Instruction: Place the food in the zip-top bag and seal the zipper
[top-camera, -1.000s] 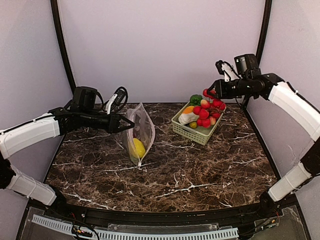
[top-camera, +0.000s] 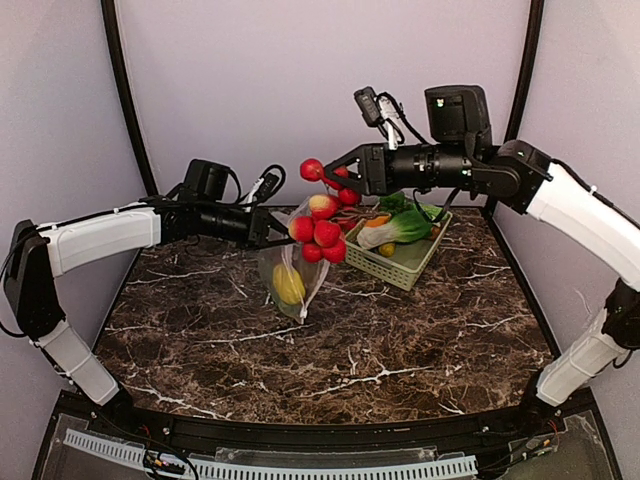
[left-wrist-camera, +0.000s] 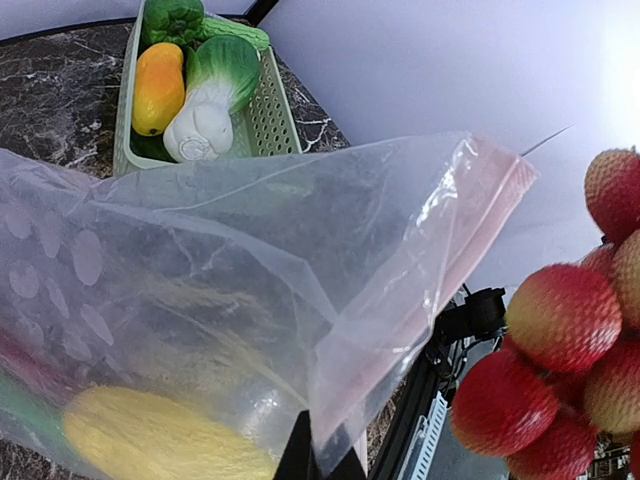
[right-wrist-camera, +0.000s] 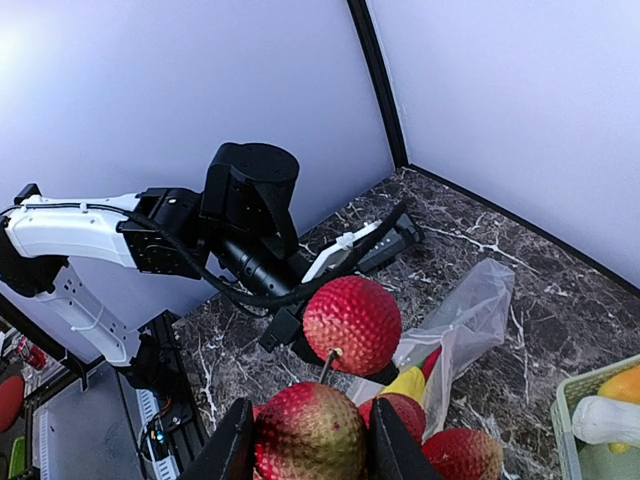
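Observation:
A clear zip top bag (top-camera: 268, 264) hangs open at the left of centre, its rim spread wide in the left wrist view. My left gripper is shut on the edge of the zip top bag. Inside lies a yellow food item (left-wrist-camera: 165, 435), with something red and green beside it at the left edge of that view. My right gripper (top-camera: 338, 168) is shut on a bunch of red lychee-like fruit (top-camera: 325, 235), gripping it near the top. The bunch dangles in front of the bag's upper part in the top view, outside its mouth in the left wrist view.
A pale green basket (top-camera: 405, 275) stands right of the bag. It holds a bok choy (left-wrist-camera: 215, 95), an orange-yellow fruit (left-wrist-camera: 158, 88) and other vegetables. Marble-patterned table (top-camera: 400, 350) lies clear in front and to the left.
My right gripper has carried the red bunch up from the basket and leftward to the bag. My left gripper and the bag have shifted right and toward the back.

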